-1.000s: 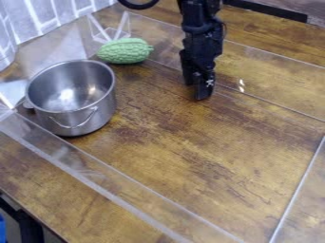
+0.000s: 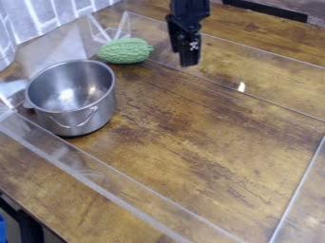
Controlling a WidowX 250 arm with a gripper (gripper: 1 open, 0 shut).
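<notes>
The black robot arm reaches in from the top centre, its gripper (image 2: pixel 191 52) hanging above the wooden table, to the right of a pale green bitter melon (image 2: pixel 124 51). The fingertips are small and dark, so whether they are open or shut is unclear. A steel pot (image 2: pixel 70 81) with a handle stands at the left.
Clear acrylic edges run along the left, back and right of the wooden table (image 2: pixel 203 152). A pale curtain and some clear plastic are at the top left. The middle and front of the table are bare.
The gripper has risen and moved back, away from the table's middle and toward the top of the view. The melon and pot have not visibly moved.
</notes>
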